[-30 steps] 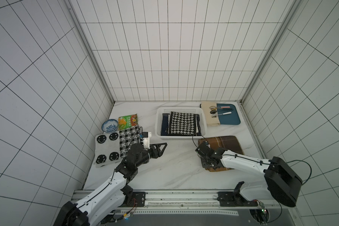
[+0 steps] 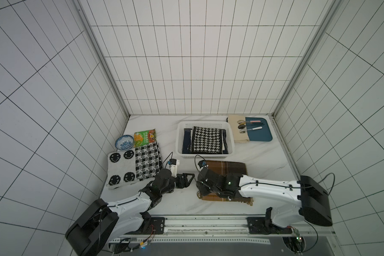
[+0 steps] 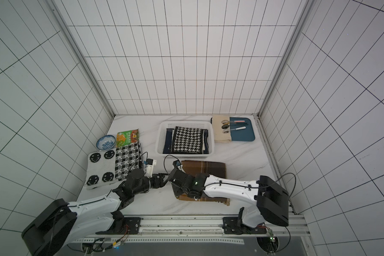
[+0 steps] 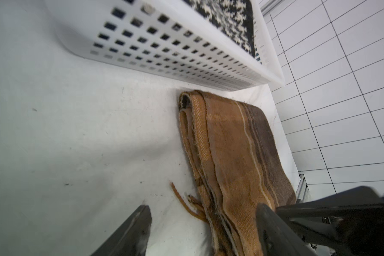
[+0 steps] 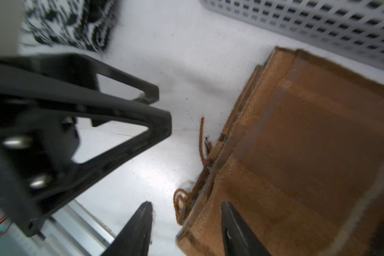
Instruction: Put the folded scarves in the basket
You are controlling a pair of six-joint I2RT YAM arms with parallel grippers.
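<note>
The folded brown plaid scarf point(image 2: 226, 168) point(image 4: 243, 149) lies on the table in front of the white basket point(image 2: 179, 145), which holds a houndstooth cloth point(image 2: 207, 138) over dark fabric. My left gripper is open at the scarf's left folded edge, nothing held. My right gripper is low over that edge, its fingers apart on either side of fringe and folded layers; whether it touches them is unclear. Its arm covers much of the scarf in both top views.
A patterned cloth point(image 2: 121, 168), blue-white plate point(image 2: 124, 142) and green packet point(image 2: 144, 137) sit at left. A blue tray point(image 2: 262, 132) with beige cloth and utensils is at back right. The two grippers are close together.
The right gripper and the scarf have moved left toward the middle, in front of the basket. The left gripper has moved slightly right and down in the top left view.
</note>
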